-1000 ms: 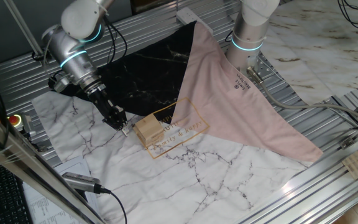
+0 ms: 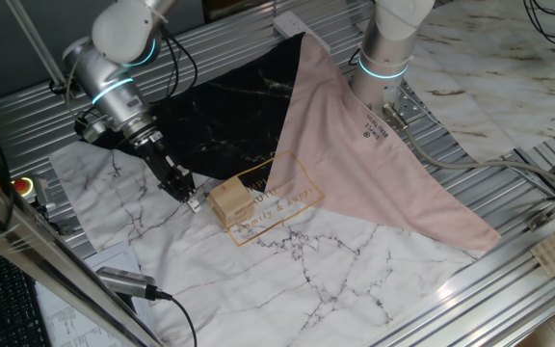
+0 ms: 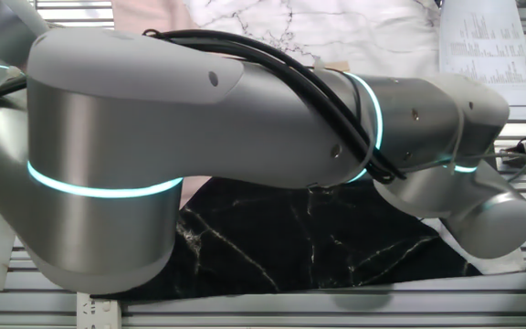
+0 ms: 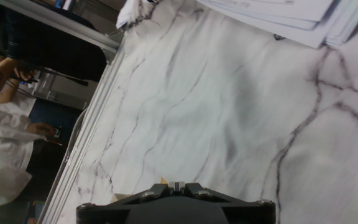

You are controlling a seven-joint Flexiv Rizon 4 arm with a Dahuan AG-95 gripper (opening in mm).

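A tan wooden block (image 2: 231, 201) sits on the marble-patterned cloth (image 2: 249, 280), over the left part of its gold-lettered frame. Just left of the block, my gripper (image 2: 193, 200) points down toward the cloth, apart from the block by a small gap. In the wrist view, the fingertips of my gripper meet at the bottom edge, so it looks shut. A small pale piece shows at the tips; whether it belongs to the fingers or is a separate thing is unclear. Exterior view 2 shows mostly the arm, hiding the gripper and block.
Paper sheets (image 4: 284, 12) lie on the cloth's edge. A metal post (image 2: 56, 183) and a camera (image 2: 126, 282) with a cable stand at the near left. My own arm (image 2: 383, 67) rises behind the cloth's pink section (image 2: 355, 164). The near cloth is clear.
The fingertips have shifted very slightly beside the block, and the pale piece at them looks turned a little. The block and cloth have stayed put.
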